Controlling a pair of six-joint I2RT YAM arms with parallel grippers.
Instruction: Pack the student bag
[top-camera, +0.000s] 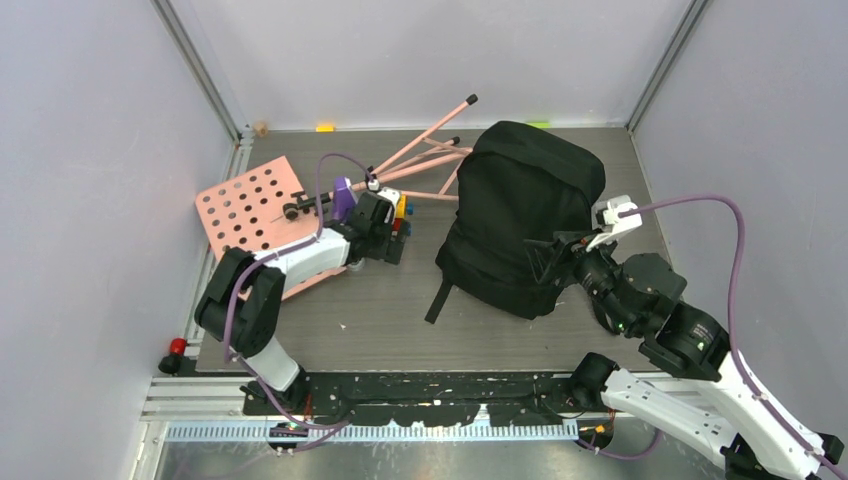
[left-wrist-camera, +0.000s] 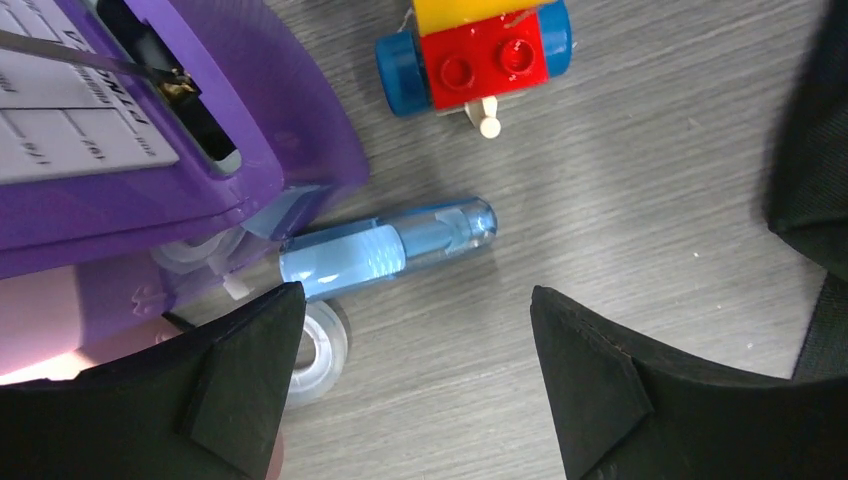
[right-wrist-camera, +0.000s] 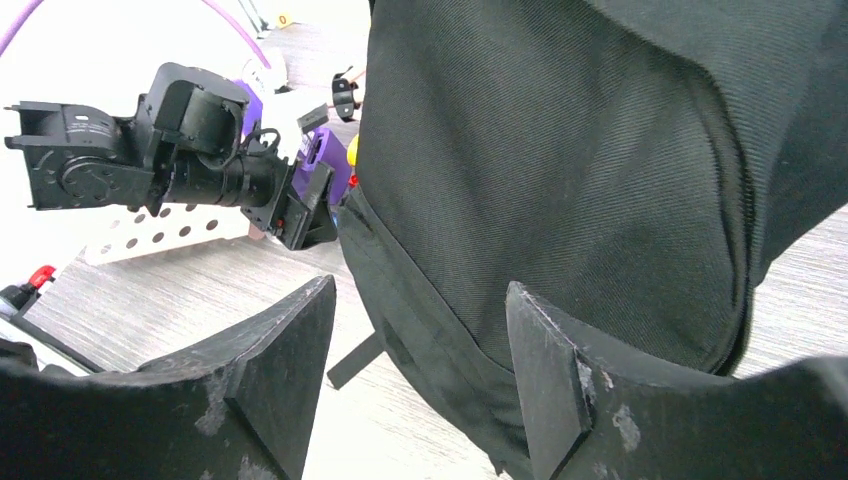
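Observation:
My open left gripper is over a clear blue cylinder (left-wrist-camera: 388, 247) lying on the table, beside a purple object (left-wrist-camera: 250, 120) with a white label, a white ring (left-wrist-camera: 320, 356) and a toy of red (left-wrist-camera: 485, 62), yellow and blue bricks. The black backpack (top-camera: 518, 220) lies at centre right; its dark fabric also edges the left wrist view. My right gripper stands open at the backpack's right side, facing its fabric.
A pink perforated board (top-camera: 245, 215) lies at the left with pink legs (top-camera: 425, 135) reaching behind the middle. The front middle table (top-camera: 390, 330) is clear. Walls bound the sides and back.

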